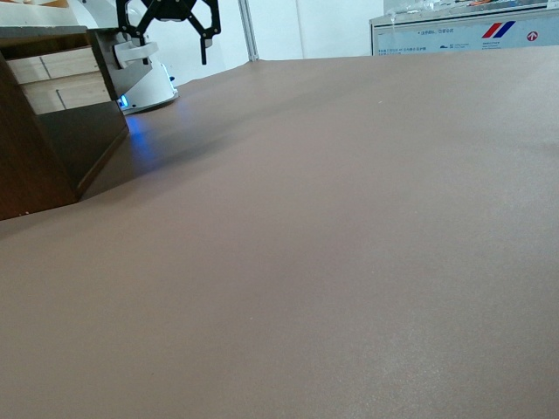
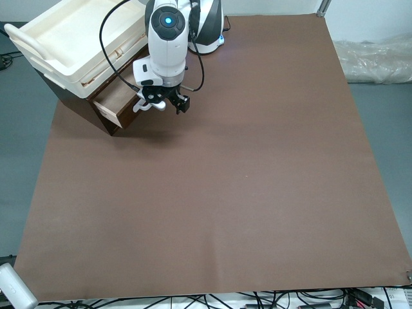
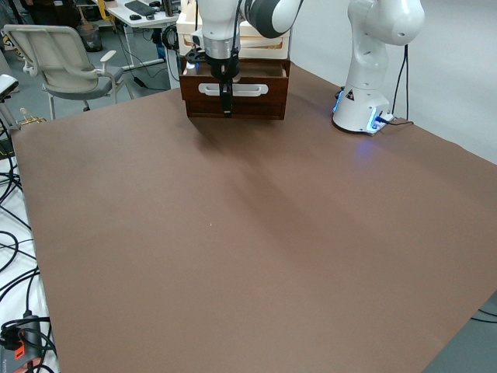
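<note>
My gripper (image 2: 174,102) hangs at the back of the brown table, just in front of a dark wooden drawer box (image 3: 264,109); in the top view its black fingers (image 1: 203,51) are in the air above the table surface. In the left view a white plastic bin (image 2: 77,32) rests on the box, and a drawer with light wooden insides (image 2: 116,96) sticks out below it. A white handle (image 3: 248,90) shows on the drawer front in the right view, partly behind the gripper. I cannot make out whether the fingers are open or shut.
The brown tabletop (image 2: 232,193) is bare across the middle and front. The white arm base (image 3: 357,113) stands beside the box. Black cables (image 2: 322,296) run beyond the front edge. A chair (image 3: 66,74) stands off the table.
</note>
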